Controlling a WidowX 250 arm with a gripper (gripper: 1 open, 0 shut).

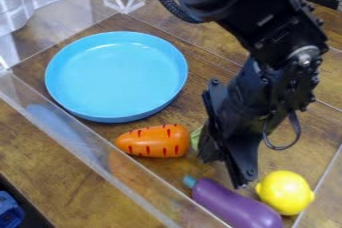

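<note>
My black gripper [230, 146] is low over the wooden table, just right of the toy carrot [152, 140], with its fingertips pointing down near the carrot's green top, which is mostly hidden behind it. Whether anything sits between the fingers cannot be seen. A purple eggplant [235, 206] lies below the gripper at the bottom edge, and a yellow lemon [285, 192] sits to its lower right.
A blue plate [114, 72] takes up the upper left. A clear plastic edge runs diagonally across the lower left. A white curtain and a small white rack stand at the top left. Bare wood shows behind the arm.
</note>
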